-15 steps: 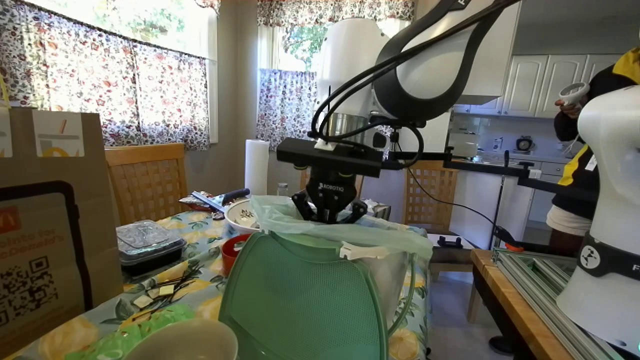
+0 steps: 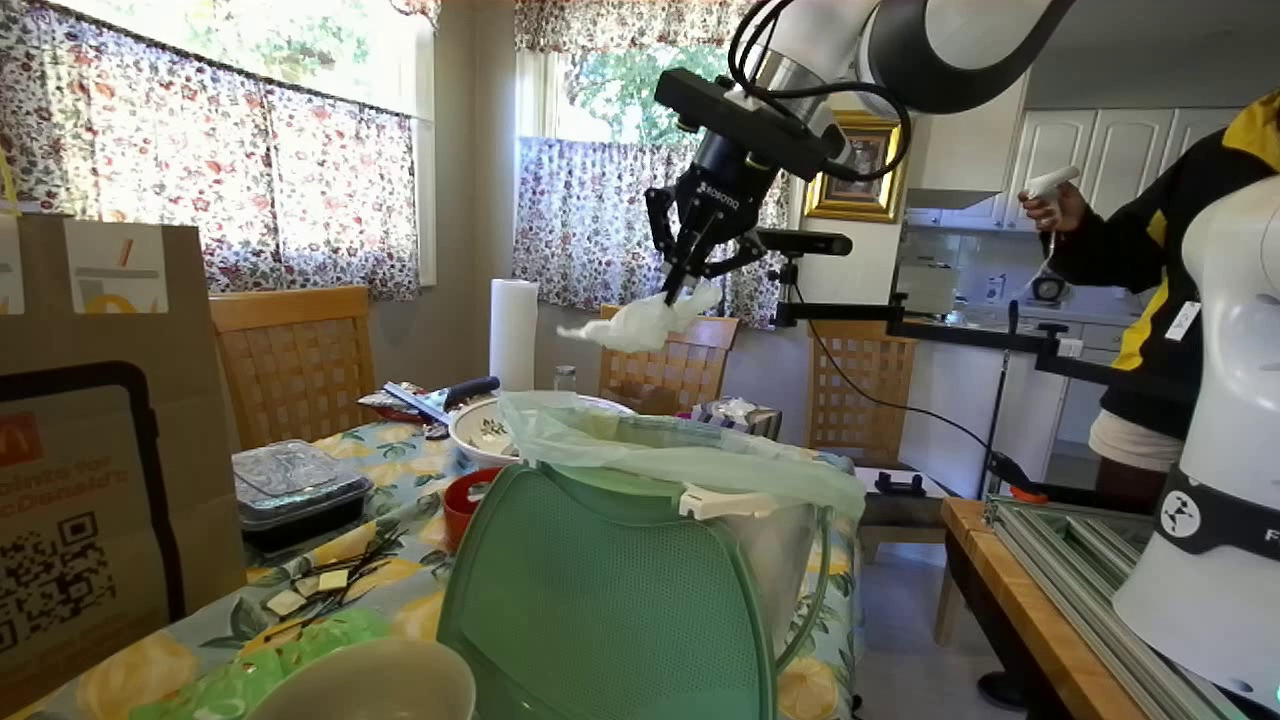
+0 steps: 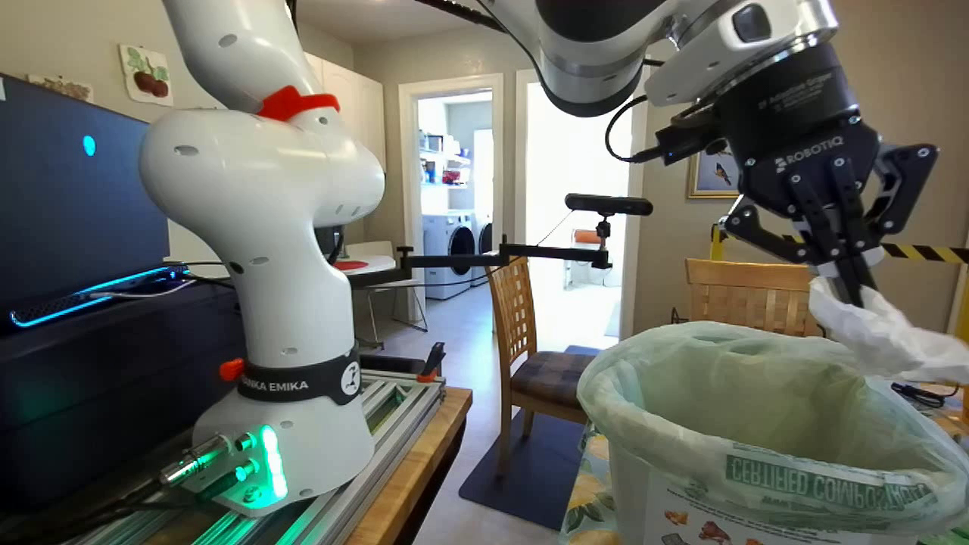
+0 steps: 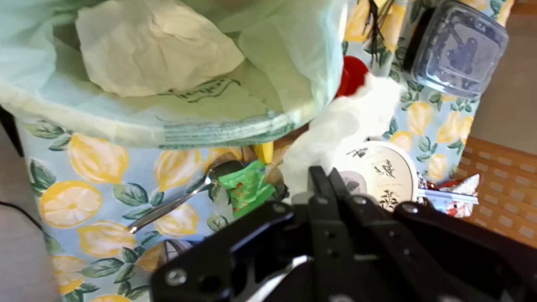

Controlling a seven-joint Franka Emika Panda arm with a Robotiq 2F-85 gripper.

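Note:
A crumpled white tissue (image 2: 642,324) hangs from my gripper (image 2: 674,288), whose fingers are shut on it. In exterior view 2 the tissue (image 3: 899,337) trails off to the right of the fingertips, above the bin's far right rim. The bin (image 3: 790,445) stands on the table, lined with a pale green compostable bag (image 2: 696,462), its green lid (image 2: 612,600) swung down toward the camera. From the wrist, my gripper is outside the bin's rim, over the table. Another crumpled whitish paper (image 4: 156,48) lies inside the liner.
Below the gripper are a patterned white plate (image 4: 385,173), a spoon (image 4: 171,204) and a green wrapper (image 4: 246,188). A red cup (image 4: 352,75) and a clear-lidded container (image 4: 460,48) sit nearby. A paper towel roll (image 2: 513,336) stands upright behind.
My gripper has risen from the bin's opening and tilted, and now hangs well above the rim. The white tissue, out of sight before, now shows in its fingers.

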